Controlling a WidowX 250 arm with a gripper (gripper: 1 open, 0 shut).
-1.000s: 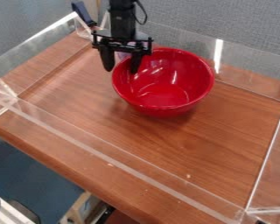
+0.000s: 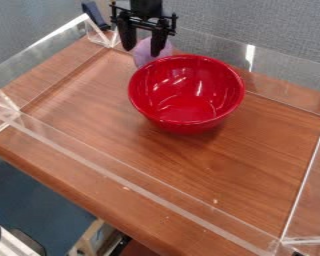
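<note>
A large red bowl (image 2: 186, 100) sits on the wooden table, right of centre toward the back. Behind it, partly hidden by the bowl's rim, is a pale purple object (image 2: 147, 50). My black gripper (image 2: 143, 32) is at the top, above and just behind that purple object, near the back wall. Its fingers are open.
The wooden tabletop (image 2: 149, 175) is clear in front of the bowl and to its left. Clear plastic walls (image 2: 96, 185) edge the table. A grey textured wall stands behind, and the blue floor shows at lower left.
My gripper has moved up and back, away from over the bowl's left rim, uncovering more of the purple object. The bowl looks unmoved.
</note>
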